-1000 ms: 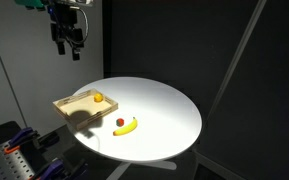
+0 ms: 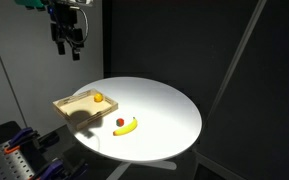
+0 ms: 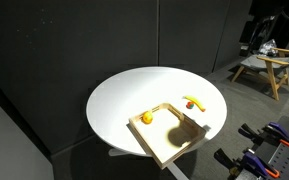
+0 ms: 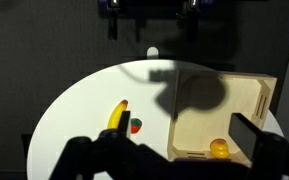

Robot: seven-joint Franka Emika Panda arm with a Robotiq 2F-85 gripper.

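High above the left side of the round white table, my gripper (image 2: 68,50) points down with its fingers apart. It is open and nothing shows between them; in the wrist view the dark fingers (image 4: 109,155) stand wide at the lower edge. A shallow wooden box (image 3: 170,149) rests at the table's edge, with an orange fruit (image 4: 219,149) inside it near one corner. Outside the box, a yellow banana (image 2: 126,127) lies on the table beside a small round red item (image 4: 136,126) with some green on it.
Much of the white tabletop (image 3: 124,90) is bare. A wooden-armed chair (image 3: 259,70) stands off to the right in the second exterior view. Dark wall and floor surround the table.
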